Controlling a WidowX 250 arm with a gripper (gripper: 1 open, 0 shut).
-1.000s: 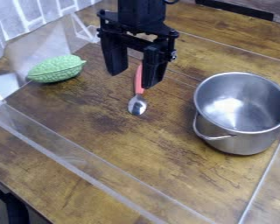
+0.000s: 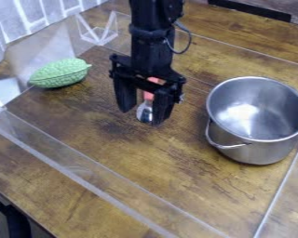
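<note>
My black gripper (image 2: 149, 90) is low over the middle of the wooden table, its fingers spread on either side of a spoon (image 2: 148, 112) with a pink-red handle and a silver bowl end. The gripper partly hides the spoon, and I cannot see whether it touches it.
A large steel pot (image 2: 253, 118) with a side handle stands on the right. A green textured vegetable-like object (image 2: 60, 74) lies at the left, near a clear plastic side strip. The front of the table (image 2: 152, 186) is clear.
My gripper has come down from higher above the table onto the area of the spoon. The spoon, pot and green object look unmoved.
</note>
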